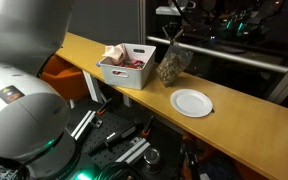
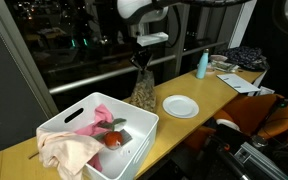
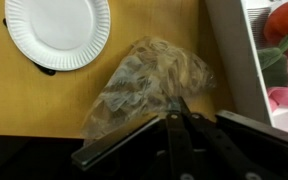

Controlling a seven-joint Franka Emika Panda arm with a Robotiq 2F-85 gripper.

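A clear plastic bag (image 1: pixel 171 66) with brownish contents stands upright between the white bin and the paper plate. My gripper (image 1: pixel 173 40) is directly above it, shut at the bag's gathered top. From above, in the wrist view, the crinkled bag (image 3: pixel 149 80) spreads out beyond the gripper, and the thin plastic between the fingers is hard to make out. Exterior view 2 shows the bag (image 2: pixel 143 92) close behind the bin's corner. Whether its bottom touches the table cannot be told.
The white bin (image 1: pixel 128 76) holds a pink cloth (image 2: pixel 68 150), a red-orange round item (image 2: pixel 113 139) and other things. A white paper plate (image 1: pixel 191 103) lies on the wooden table (image 1: pixel 239 125), whose right side is largely clear. A window wall runs behind.
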